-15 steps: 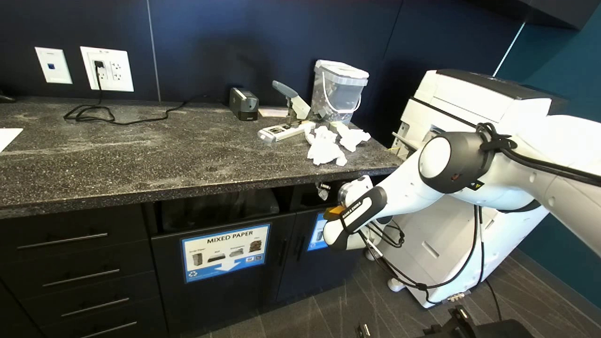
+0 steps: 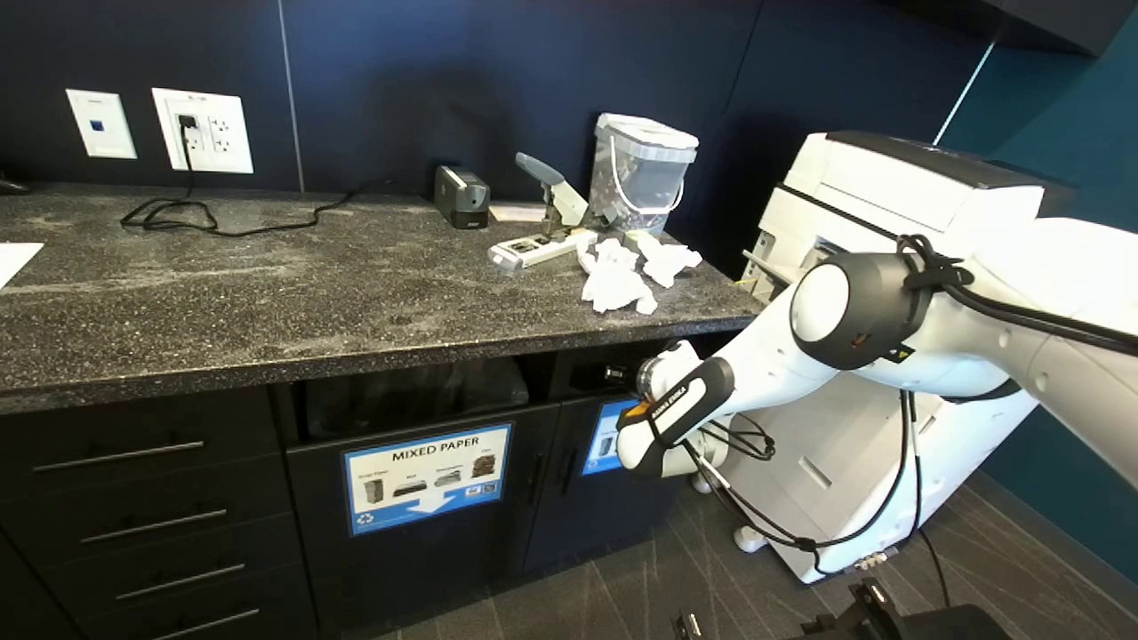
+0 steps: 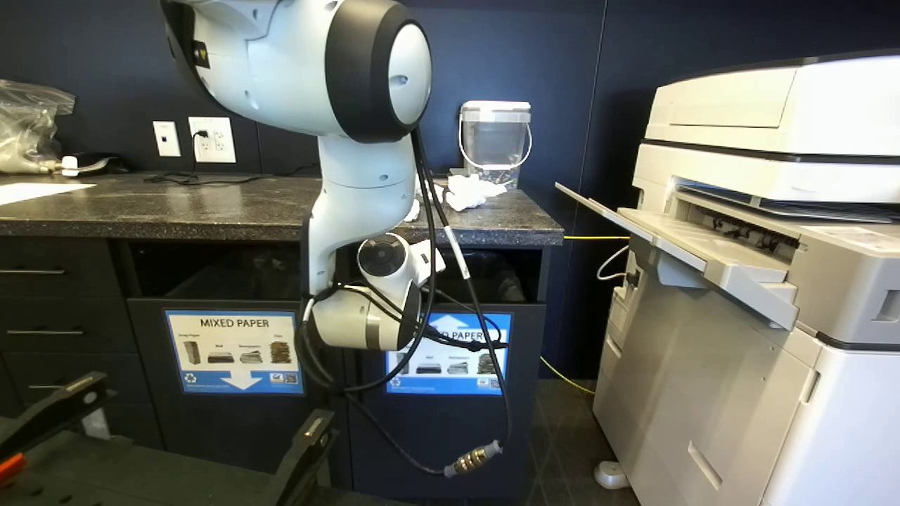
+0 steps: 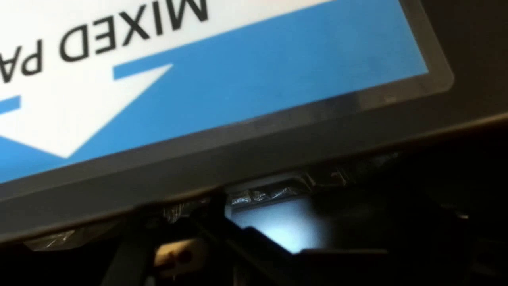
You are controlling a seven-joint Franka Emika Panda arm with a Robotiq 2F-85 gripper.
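Observation:
In the first exterior view, my open gripper (image 2: 615, 374) reaches into the dark opening above the right-hand bin door, under the countertop's front edge. The wrist view is very dark around the fingers, and no paper shows between them. An upside-down Mixed Paper sign (image 4: 266, 105) fills its upper part; below lies the opening, with crinkled clear bin liner (image 4: 281, 193) along its rim. Crumpled white paper (image 2: 616, 283) lies on the counter near its right end, with another piece (image 2: 667, 261) just behind.
A stapler (image 2: 541, 247), a black sharpener (image 2: 461, 198) and a lidded clear bucket (image 2: 642, 171) stand on the counter (image 2: 267, 288). The left bin bears a second Mixed Paper sign (image 3: 236, 351). A large printer (image 3: 717, 362) stands to the right. Cables (image 3: 485, 337) hang from the arm.
My gripper has moved slightly down and into the bin opening. A small whitish piece seen at the fingertips one second ago no longer shows there.

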